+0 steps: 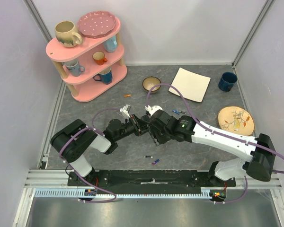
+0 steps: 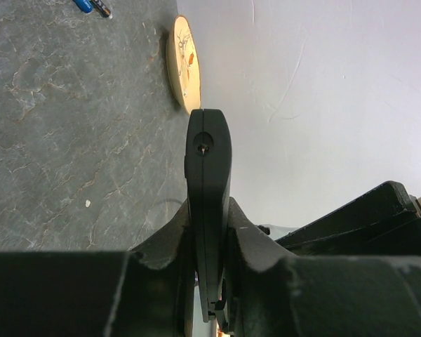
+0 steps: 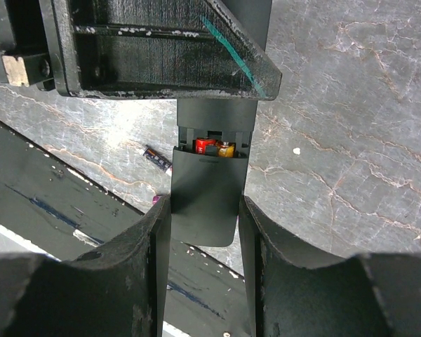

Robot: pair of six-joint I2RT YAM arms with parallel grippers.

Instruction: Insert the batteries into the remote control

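The black remote (image 2: 207,161) is held up over the counter in my left gripper (image 1: 144,124), which is shut on it. In the right wrist view its battery cover (image 3: 203,196) is slid partway down, with a red and a yellow battery (image 3: 205,146) showing in the slot. My right gripper is at that cover, fingertips at either side of it. Loose batteries (image 3: 156,159) lie on the counter below, and more (image 1: 179,112) lie behind the grippers.
A pink shelf of mugs (image 1: 87,92) stands back left. A bowl (image 1: 151,82), white board (image 1: 189,85), blue mug (image 1: 227,81) and round wooden board (image 1: 235,120) stand at the back and right. The front counter is mostly clear.
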